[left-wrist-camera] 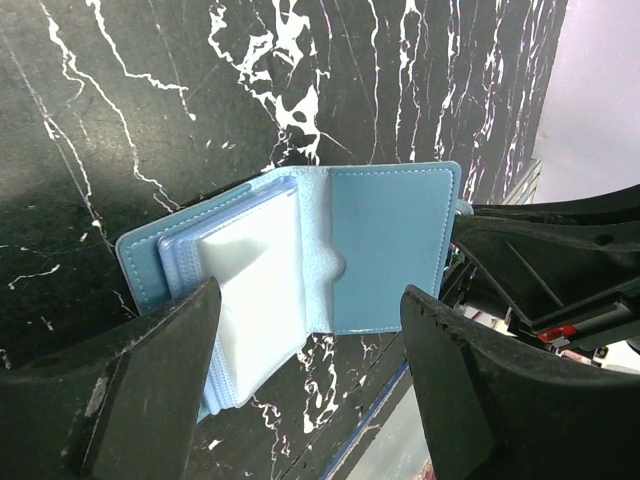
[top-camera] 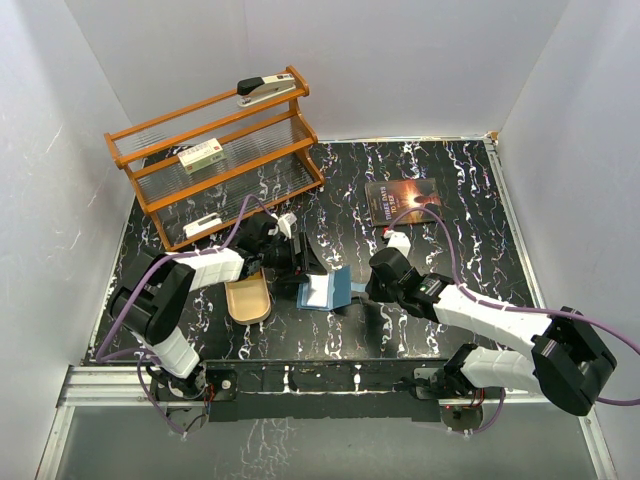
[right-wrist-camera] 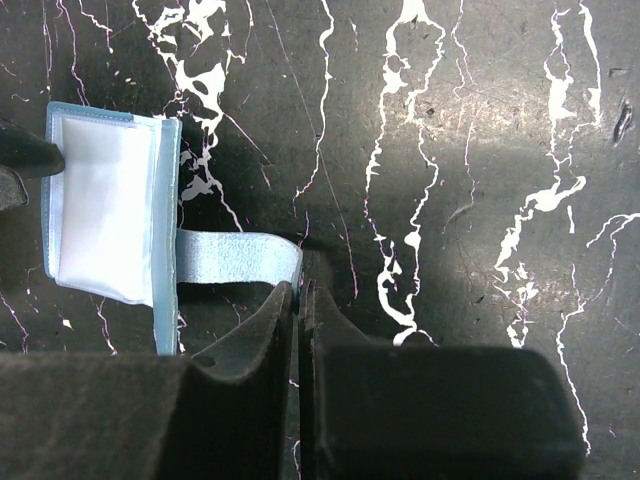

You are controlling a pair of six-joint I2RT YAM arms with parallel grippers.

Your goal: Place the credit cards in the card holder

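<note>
A light blue card holder (top-camera: 316, 291) (left-wrist-camera: 384, 250) with white inner sleeves (right-wrist-camera: 105, 200) lies open on the black marble table. My left gripper (top-camera: 304, 262) is open over its left side, with the white sleeve between and beyond its fingertips in the left wrist view. My right gripper (top-camera: 372, 290) is shut on the holder's strap (right-wrist-camera: 236, 256), pinched at its tip to the right of the holder. I cannot make out any separate credit cards.
A tan tray (top-camera: 247, 308) sits left of the holder. A wooden shelf (top-camera: 215, 112) with stapler and boxes stands at back left. A book (top-camera: 402, 200) lies at the back right. The table right of the holder is mostly clear.
</note>
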